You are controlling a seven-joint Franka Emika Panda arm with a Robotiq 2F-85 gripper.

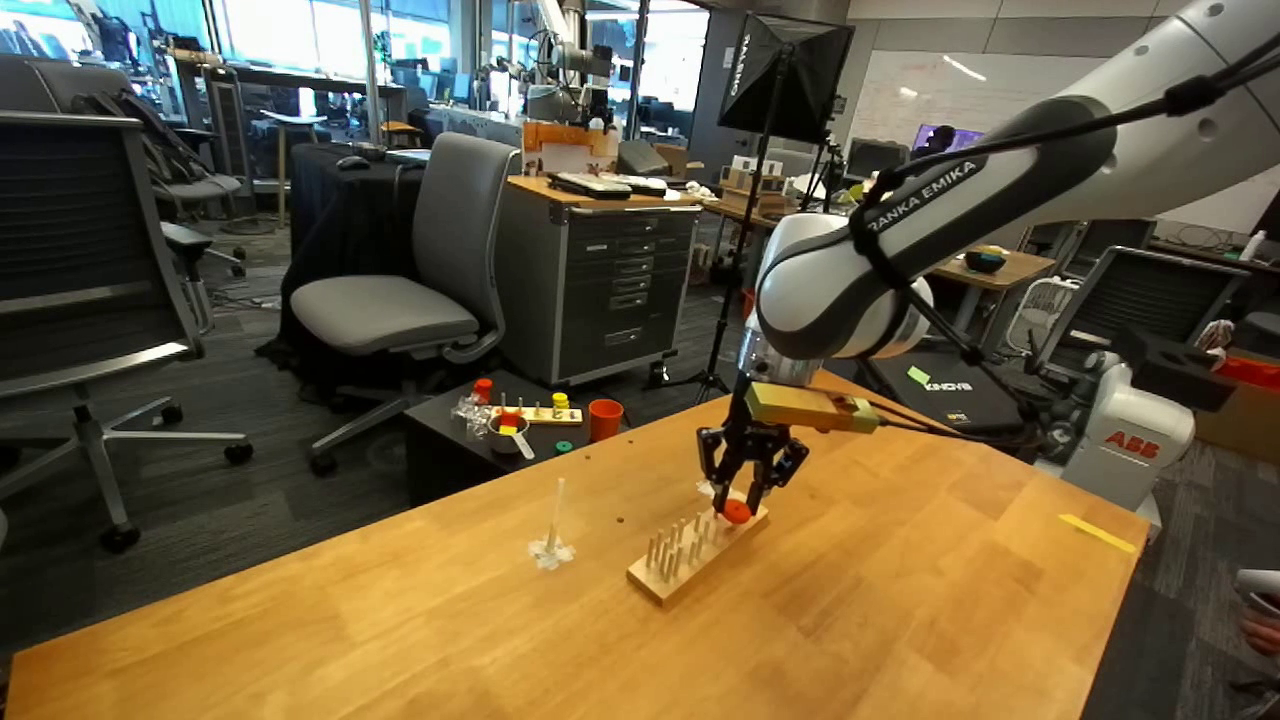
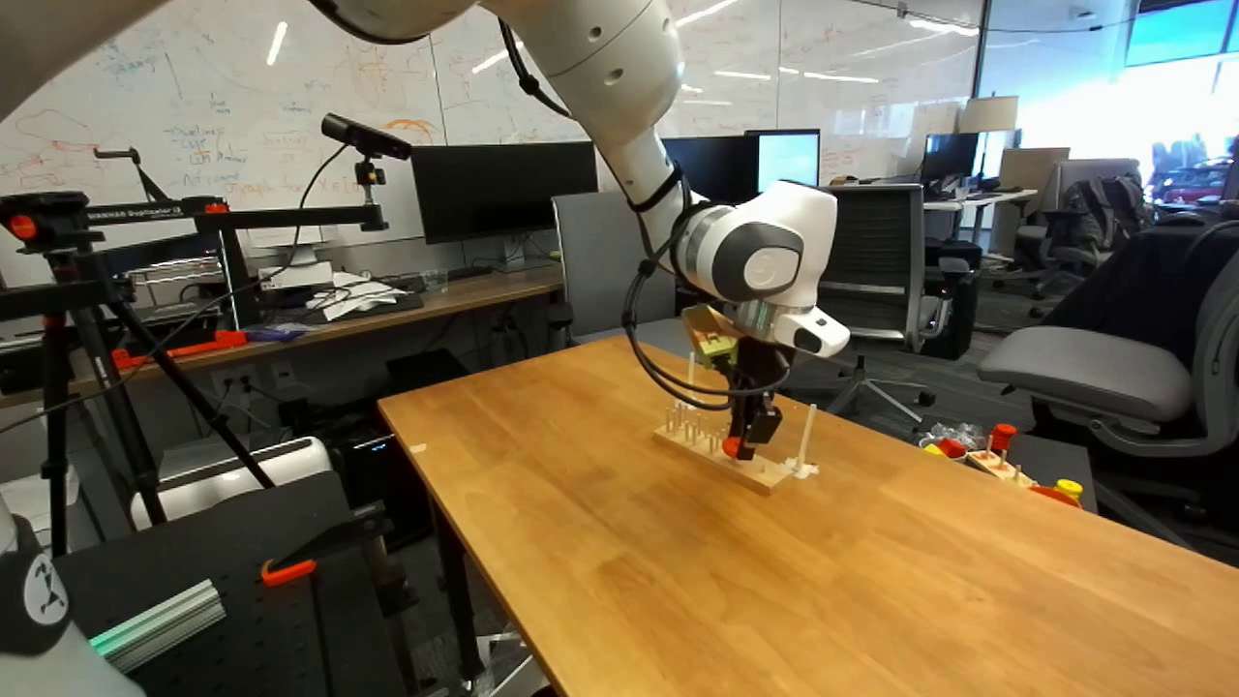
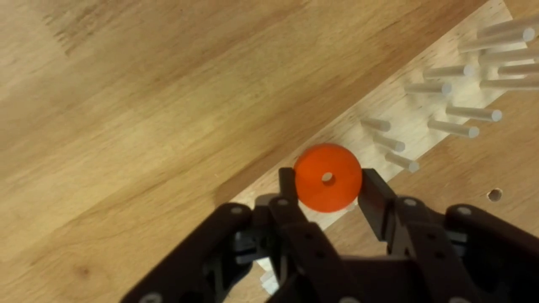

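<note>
In the wrist view my gripper is shut on a round orange-red disc, one finger at each side. A small hole shows at the disc's centre. Beneath it lies a light wooden peg board with several upright pegs in groups; the disc is over the end beyond the shortest group. Exterior view 1 has the gripper pointing down at the board's far end, with the red disc low over the wood. Whether the disc touches the board or sits around a peg, I cannot tell.
A thin upright rod is fixed to the table left of the board. Another rod stands close by the gripper. The wooden table is clear in front. A black side table holds an orange cup and other toys.
</note>
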